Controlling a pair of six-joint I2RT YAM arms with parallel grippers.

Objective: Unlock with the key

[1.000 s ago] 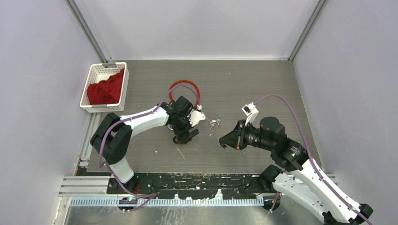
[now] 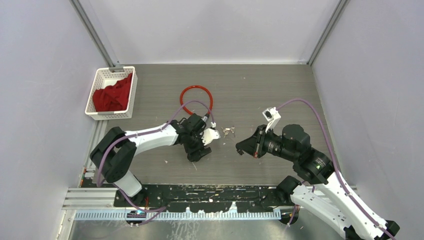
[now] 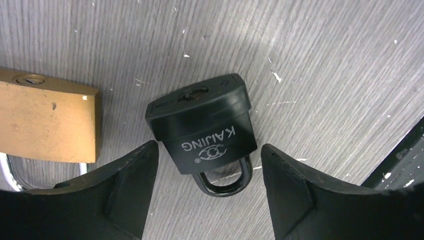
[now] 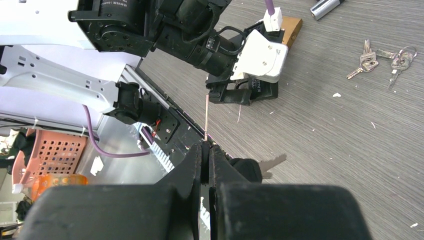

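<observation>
A black padlock [image 3: 207,127] marked KAIJING lies on the table in the left wrist view, its shackle toward me. My left gripper is open around its lower body, one finger on either side; whether they touch it is unclear. From above, that gripper [image 2: 197,154] hides most of the lock. To its right, my right gripper [image 2: 240,150] is held above the table. In the right wrist view the right gripper is shut on a thin key [image 4: 206,120], seen nearly edge-on with its shaft pointing away; its head is mostly hidden.
A brass padlock [image 3: 47,117] lies left of the black one. Loose keys [image 4: 367,62] rest on the table. A red cable lock [image 2: 196,87] is farther back. At the left stands a white basket [image 2: 100,111] with red cloth. The table's right side is clear.
My left gripper has moved slightly toward the front of the table over the last second. The right gripper has shifted slightly right.
</observation>
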